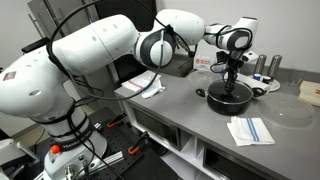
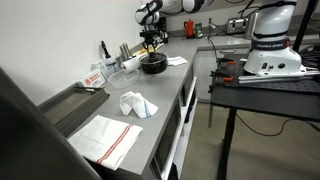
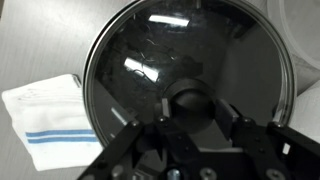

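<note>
A black pot (image 1: 229,101) stands on the grey counter under a dark glass lid. In the wrist view the lid (image 3: 125,95) fills most of the picture, its round black knob (image 3: 190,104) near the middle. My gripper (image 1: 231,82) points down right over the knob and is open. From the wrist, the fingers reach to either side of the knob's lower part; whether they touch it I cannot tell. A folded white towel with blue stripes (image 1: 249,131) lies on the counter in front of the pot.
Clear bowls or lids (image 1: 287,108) stand right of the pot, close to it. Several canisters (image 1: 267,67) line the back. A crumpled white cloth (image 1: 145,85) lies toward the left. In the second exterior view, a red-striped towel (image 2: 103,139) lies at the near counter end.
</note>
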